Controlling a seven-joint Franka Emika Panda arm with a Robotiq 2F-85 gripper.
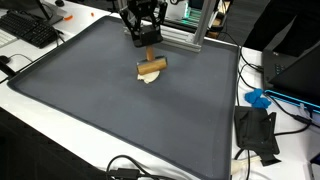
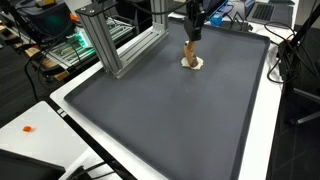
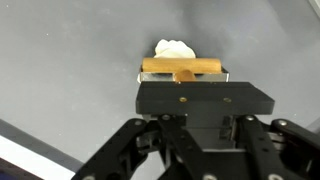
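Observation:
A wooden roller with an upright wooden handle rests over a cream-coloured, flat dough-like piece on the grey table. In exterior view 2 its handle rises to my gripper, which is part open around it. From the wrist, the roller's barrel lies crosswise ahead of the dark gripper body, and the pale piece shows beyond the barrel. The gripper body hides most of the handle and the fingers. Part of the pale piece is covered by the roller.
Free grey table surface lies in front of the roller and to both sides. A silver-grey metal-framed structure stands at the table's edge. A keyboard, a blue object and cables lie outside the grey surface.

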